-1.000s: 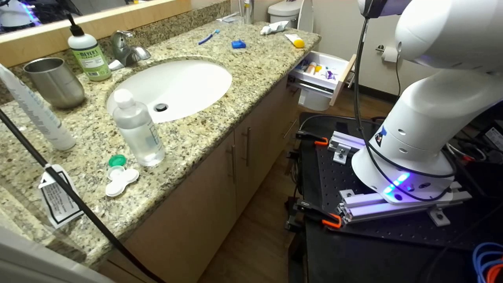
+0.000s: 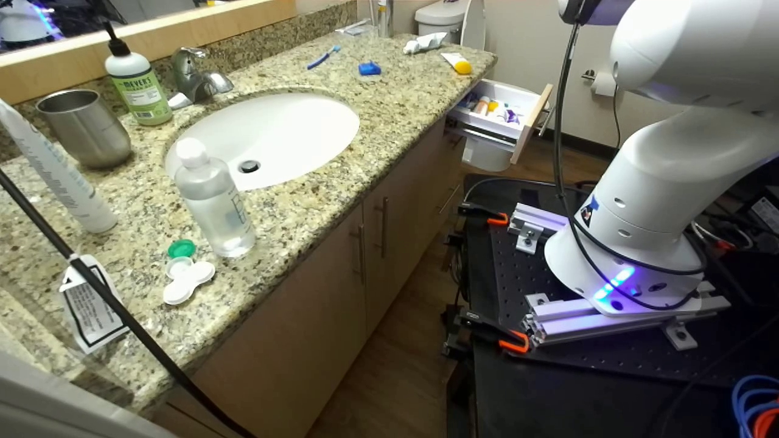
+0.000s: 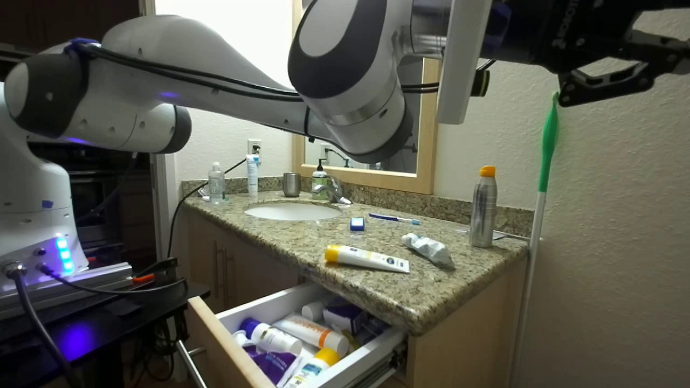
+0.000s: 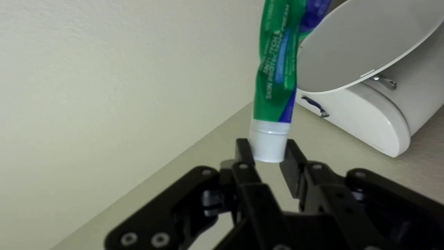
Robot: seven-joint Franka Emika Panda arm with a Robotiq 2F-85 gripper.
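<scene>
In the wrist view a green and purple cream tube [image 4: 276, 66] points away from my gripper, which is shut on its white cap [image 4: 269, 141]. The tube's far end runs out of the top of that view. Part of the gripper [image 3: 621, 74] shows at the upper right of exterior view 2, high above the counter; its fingertips are cut off there and the tube does not show. Below the arm, an open drawer [image 3: 223, 349] holds several tubes and bottles. A white tube with a yellow cap [image 3: 368, 258] lies on the counter near the drawer.
A silver spray can [image 3: 483, 207] stands upright by the counter's far end, near a green-handled pole [image 3: 548, 142] against the wall. A crumpled white tube [image 3: 428, 249] lies nearby. The toilet [image 4: 370, 121] is at the right of the wrist view.
In exterior view 1 the upper arm part at the top and its hanging cable have shifted slightly right. The counter objects and drawer look unchanged.
</scene>
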